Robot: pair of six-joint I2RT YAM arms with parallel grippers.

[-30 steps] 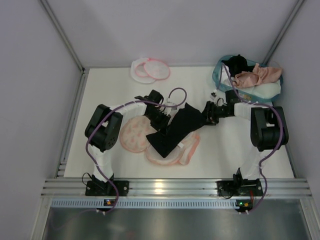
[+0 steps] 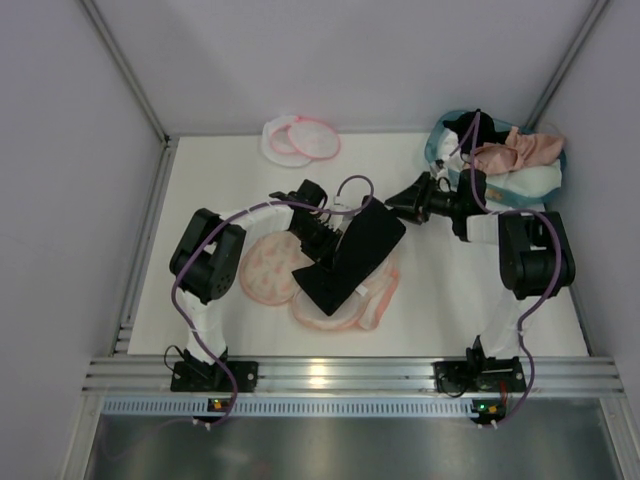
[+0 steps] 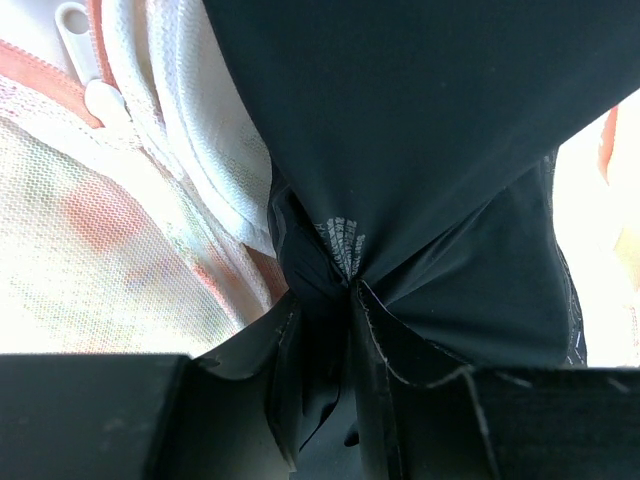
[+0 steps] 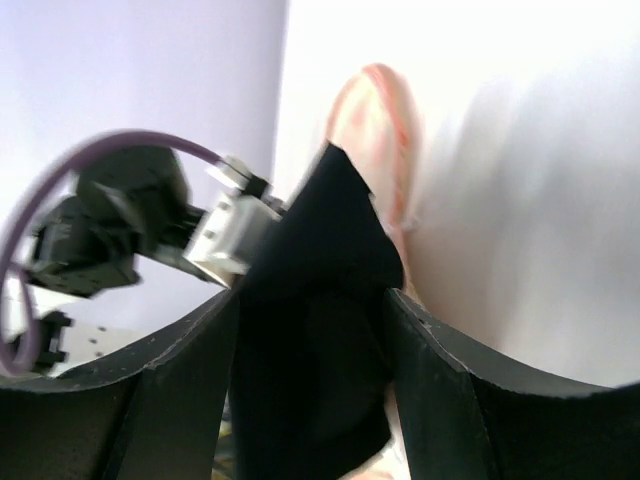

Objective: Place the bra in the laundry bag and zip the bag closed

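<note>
The black bra (image 2: 355, 265) lies folded over the peach-and-white laundry bag (image 2: 270, 280), stretching diagonally at the table's middle. My left gripper is down on its middle, black fabric bunched at the fingertips; how far it is closed is hard to tell. The bag's white zipper pull (image 3: 80, 45) and peach-edged zip show beside the fabric in the left wrist view. My right gripper (image 2: 405, 200) stands open at the bra's upper right end; in the right wrist view the dark fabric (image 4: 320, 300) rises between and in front of its fingers.
A blue basket (image 2: 440, 135) of black, pink and white clothes stands at the back right, close to my right arm. Round white and pink mesh pieces (image 2: 310, 140) lie at the back middle. The table's left and front right are clear.
My right gripper has moved up and back along the bra's end. The bra's upper right corner has shifted and now stands more folded. My left arm looks unmoved.
</note>
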